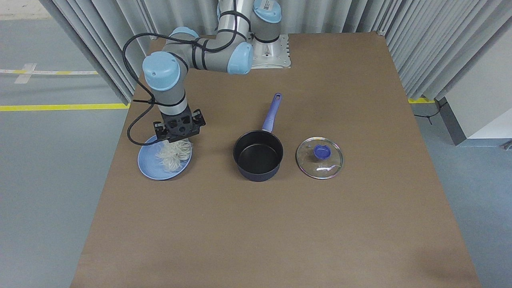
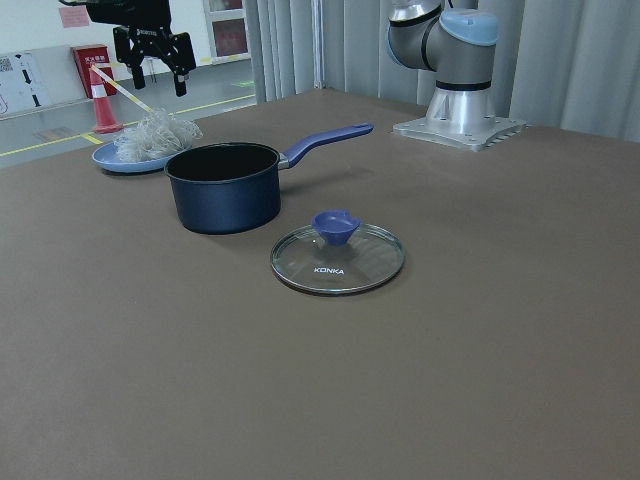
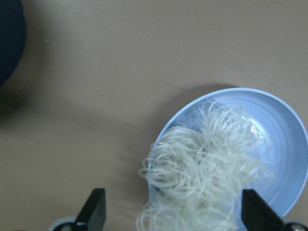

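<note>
A blue plate (image 1: 152, 163) holds a tangled pile of white noodles (image 1: 173, 156), seen also in the left view (image 2: 156, 138). My gripper (image 2: 160, 82) hangs above the plate, fingers apart with nothing between them; in the wrist view its fingertips frame the noodles from above. A dark saucepan (image 1: 257, 158) with a purple handle (image 1: 272, 112) stands to the right of the plate. Further right a glass lid (image 2: 330, 265) with a blue knob (image 1: 322, 151) lies flat on the table.
The brown table (image 1: 269, 230) is clear across its front and right. The robot base (image 1: 269, 57) stands at the back edge, with grey curtains behind it.
</note>
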